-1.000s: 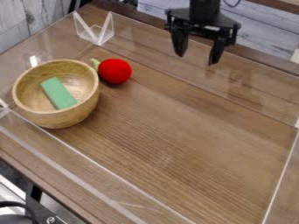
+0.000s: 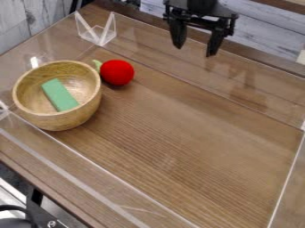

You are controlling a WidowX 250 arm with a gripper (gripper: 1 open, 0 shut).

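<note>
The black gripper (image 2: 198, 36) is at the top centre of the camera view, over the far part of the wooden table, its two dark fingers pointing down. The gripper is open. A red round object (image 2: 117, 73) sits left of centre. At the left, a wooden bowl (image 2: 84, 109) holds a green block (image 2: 59, 96).
A clear plastic piece (image 2: 98, 28) stands at the upper left, behind the red object. The centre, right and front of the wooden table (image 2: 197, 147) are clear. The table's edges run along the back, left and right.
The gripper has moved back, away from the camera, and slightly to the left. The bowl, green block and red object look unmoved.
</note>
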